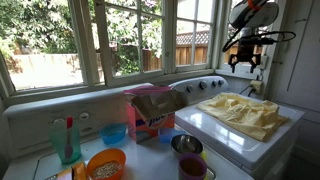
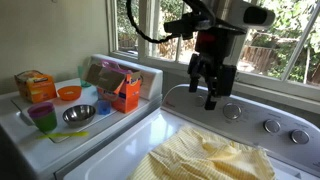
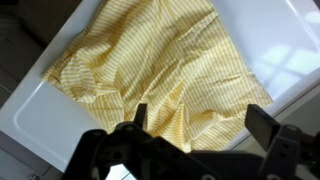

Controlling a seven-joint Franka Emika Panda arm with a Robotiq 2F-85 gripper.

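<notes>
A yellow-and-white striped cloth lies rumpled and partly spread on the white top of the appliance. In exterior view 1 the same cloth sits below the arm, with soft folds along it. My gripper hangs in the air above the cloth, pointing down. Its fingers are wide apart in the wrist view, where the gripper stands open with the cloth and the white top around it showing beyond. I see no contact between fingers and cloth.
On the neighbouring white top stand an orange box, a metal bowl, an orange bowl, a green cup and other small containers. A control panel with knobs runs behind the cloth, below the windows.
</notes>
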